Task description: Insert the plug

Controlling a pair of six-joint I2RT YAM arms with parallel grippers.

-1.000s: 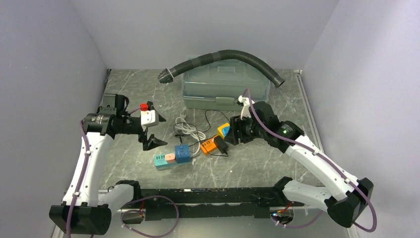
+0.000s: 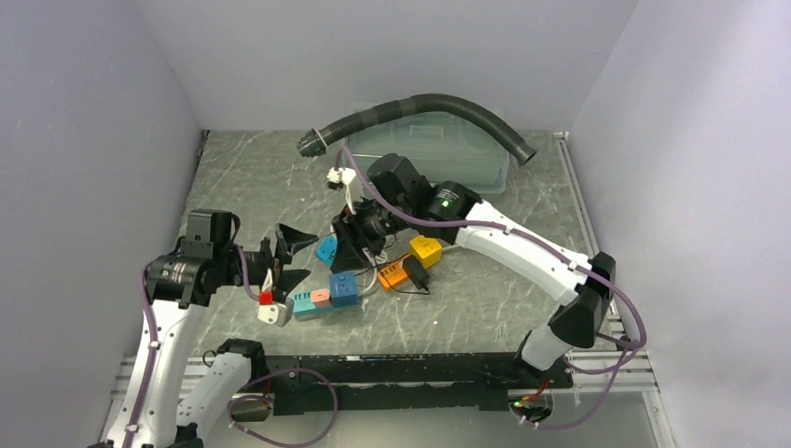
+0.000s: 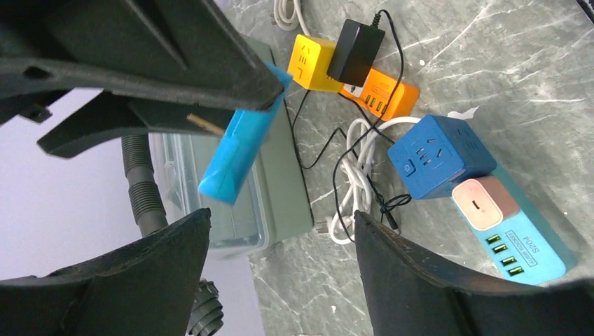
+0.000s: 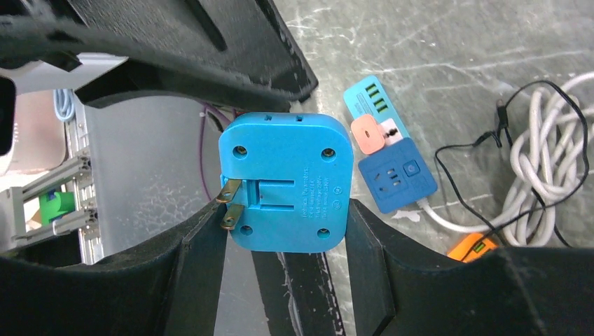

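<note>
A light-blue plug block with two flat metal prongs (image 4: 232,204) is gripped in the right wrist view: my right gripper is shut on it, one finger on either side. The prongs point sideways, towards the left of that view. In the top view the plug (image 2: 326,249) hangs between the two arms. My left gripper (image 2: 308,259) faces it with its fingers apart; nothing sits between its fingertips in the left wrist view. Below lies a teal power strip (image 3: 527,245) with a dark-blue socket cube (image 3: 443,157) and a pink adapter (image 3: 485,202).
Beside the strip are an orange block (image 3: 394,96), a yellow block (image 3: 312,64), a black adapter (image 3: 356,53) and a coiled white cable (image 3: 347,189). A lidded box (image 2: 438,154) and a black hose (image 2: 438,101) occupy the back. Bare table shows at front right.
My right arm has carried the blue plug leftward, from near the yellow block to above the table's middle. My left gripper has turned and come slightly forward, and now faces the plug.
</note>
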